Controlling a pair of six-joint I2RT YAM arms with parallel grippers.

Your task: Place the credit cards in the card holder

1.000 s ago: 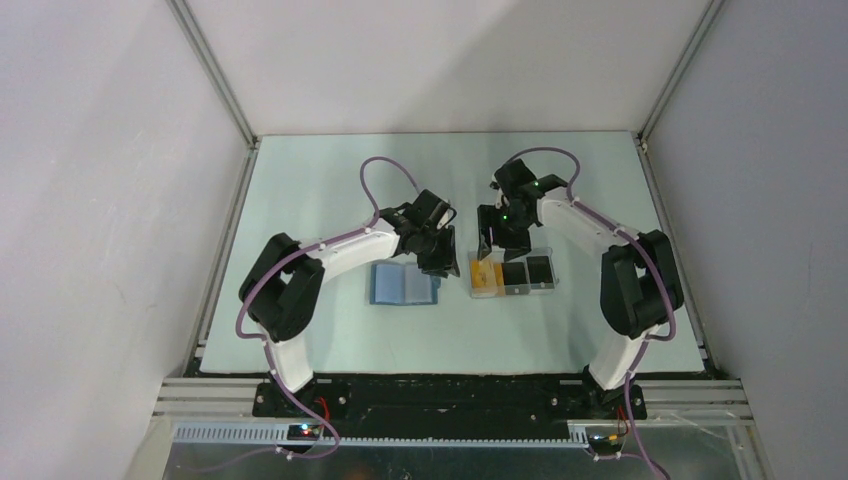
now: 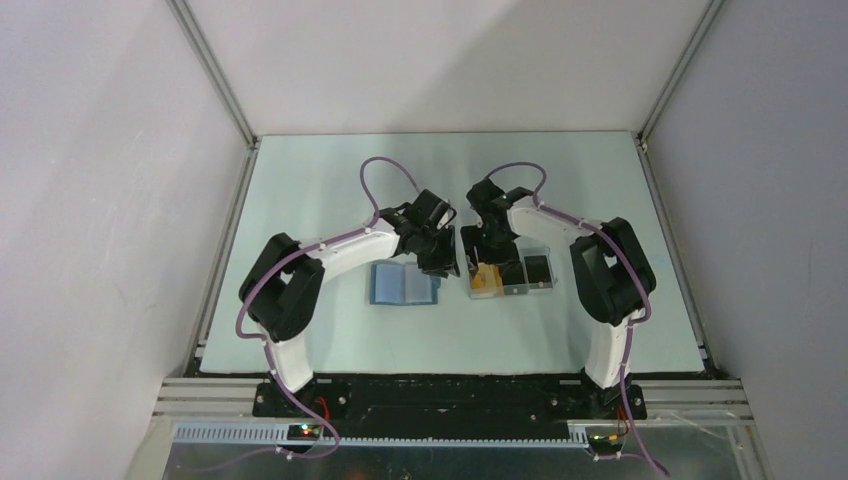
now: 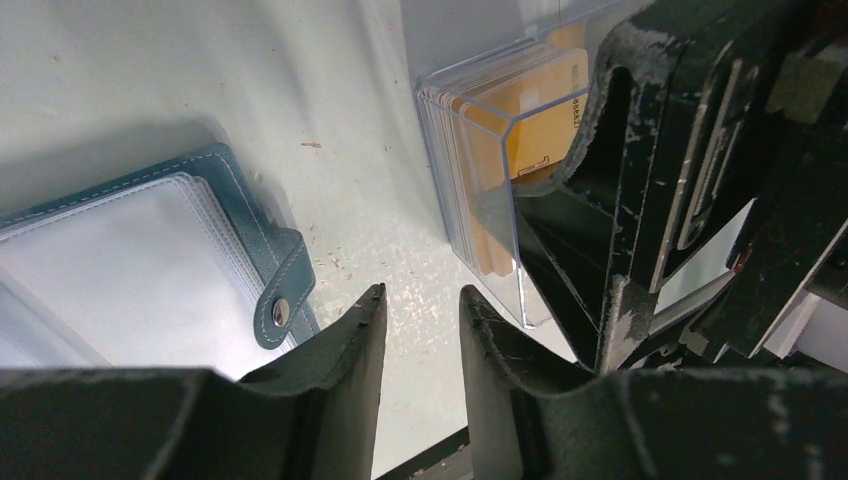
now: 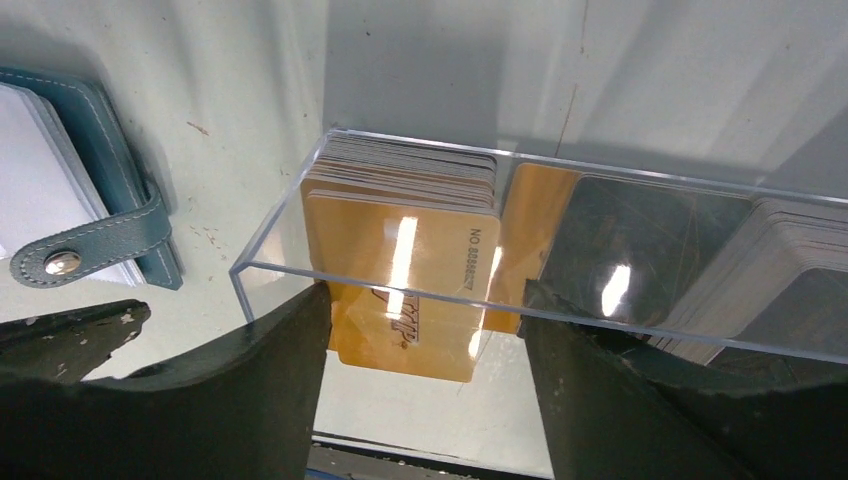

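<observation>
A clear box (image 4: 650, 172) holds gold cards (image 4: 400, 245) at its left end and dark cards (image 4: 655, 240) further right. Over the gold end stands my right gripper, open, its fingers spread to either side of the gold cards in its wrist view; whether they touch is unclear. The blue card holder (image 2: 387, 284) lies spread on the table left of the box, with pale sleeves (image 3: 110, 270) and a snap strap (image 3: 283, 290). Between holder and box hovers my left gripper, part open, nothing between its fingers.
Both grippers are close together, the right one (image 3: 690, 170) filling the right of the left wrist view and hiding part of the box. Bare table (image 2: 400, 345) lies in front of the holder and box, and also behind the arms.
My right gripper has come left and toward the front, from the back edge of the box to above the gold cards. The left arm, holder and box look unmoved.
</observation>
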